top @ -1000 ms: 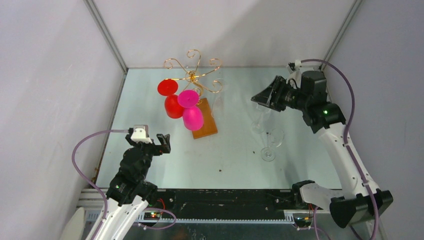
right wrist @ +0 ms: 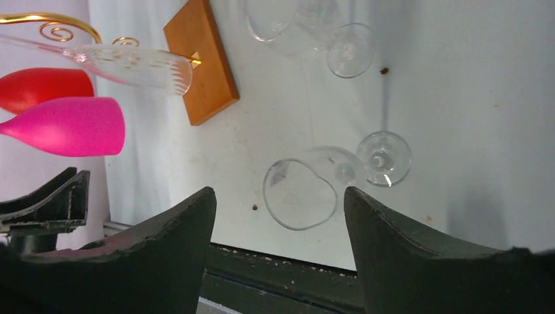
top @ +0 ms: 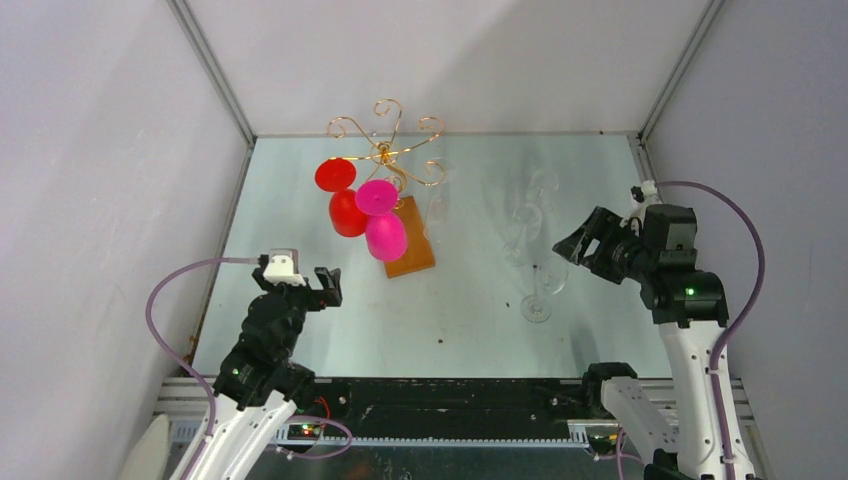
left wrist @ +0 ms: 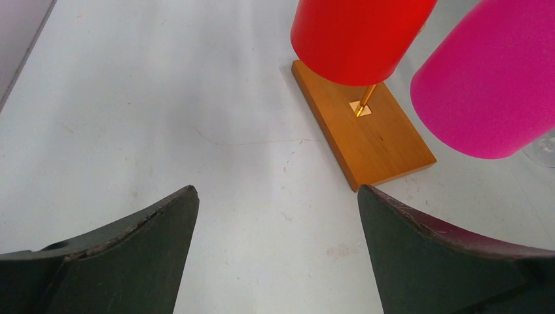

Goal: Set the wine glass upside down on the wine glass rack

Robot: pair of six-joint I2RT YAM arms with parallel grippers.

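Note:
A gold wine glass rack (top: 384, 153) on a wooden base (left wrist: 340, 131) holds a red glass (top: 346, 212), a pink glass (top: 386, 236) and a clear glass (right wrist: 134, 64), all hung upside down. Several clear glasses stand or lie on the table's right, including one (right wrist: 301, 193) nearest my right gripper and another with a round foot (top: 536, 308). My right gripper hovers over these, fingers parted, nothing held. My left gripper stands open, empty, at the front left, facing the rack's base.
The white table (top: 440, 315) is clear at front centre and along the left. Walls (top: 760, 140) enclose both sides and back; a dark gap runs along the front edge.
My right arm has moved toward the front right in the top view, down from over the farther clear glasses. The left arm is unchanged.

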